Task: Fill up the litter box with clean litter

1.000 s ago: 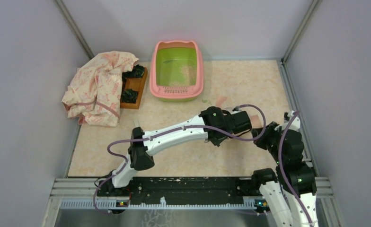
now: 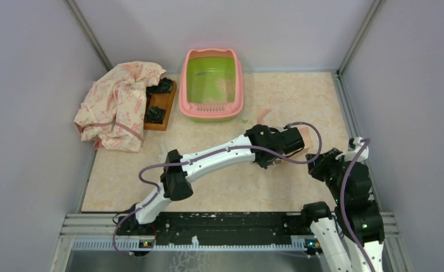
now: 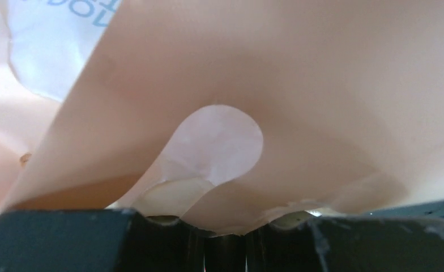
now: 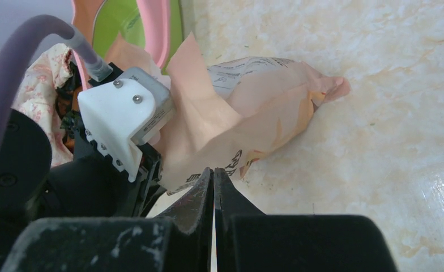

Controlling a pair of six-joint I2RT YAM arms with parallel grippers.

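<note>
A pink-rimmed litter box [image 2: 238, 85] with a green inside stands at the back centre. A pinkish paper litter bag [image 4: 276, 124] with printing lies on the table, mostly hidden from above by my left arm. My left gripper is at the bag, whose paper fills the left wrist view and covers the fingertips; whether it grips the paper I cannot tell. My right gripper is shut, with nothing visible between its fingers, to the right of the bag.
A crumpled patterned cloth [image 2: 115, 107] and a wooden tray [image 2: 162, 101] with dark bundles lie at the left. The table is clear at the front and back right. Walls enclose the sides and back.
My left arm has shifted slightly to the right in the top view. My right arm has moved a little right and toward the front.
</note>
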